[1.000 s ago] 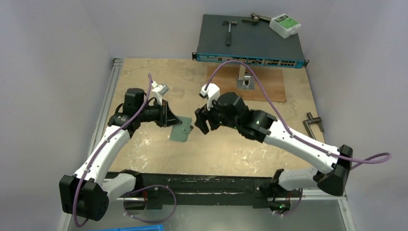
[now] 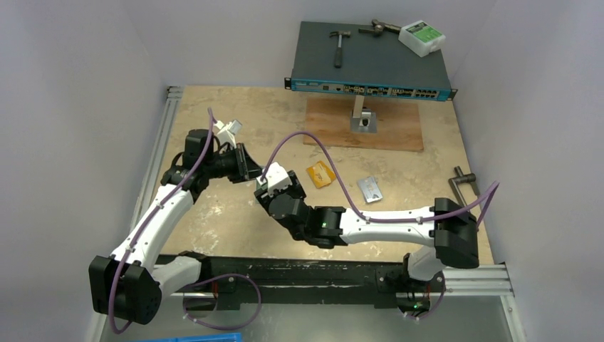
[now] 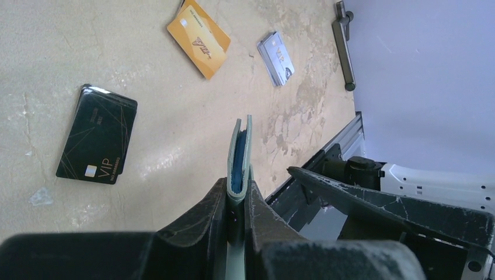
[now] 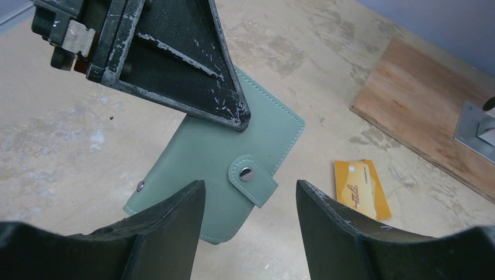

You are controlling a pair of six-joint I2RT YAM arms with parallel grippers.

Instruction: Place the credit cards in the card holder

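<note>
The sage-green card holder [image 4: 210,157], with a snapped flap, is pinched upright in my left gripper. My right gripper stands open at its lower part, the holder seen beyond the fingertips; whether they touch it I cannot tell. Black VIP cards [image 3: 96,134] lie in the left wrist view at left. Gold cards [image 2: 320,173] and silver cards [image 2: 370,188] lie on the table right of the holder in the top view.
A wooden board [image 2: 399,125] with a metal stand holds a switch [image 2: 370,57] at the back, with hammers and a plastic box on top. Dark metal tools [image 2: 461,184] lie at the right edge.
My right gripper has swung down and left to the holder, uncovering the gold and silver cards in the top view. The left arm has shifted slightly leftward with the holder.
</note>
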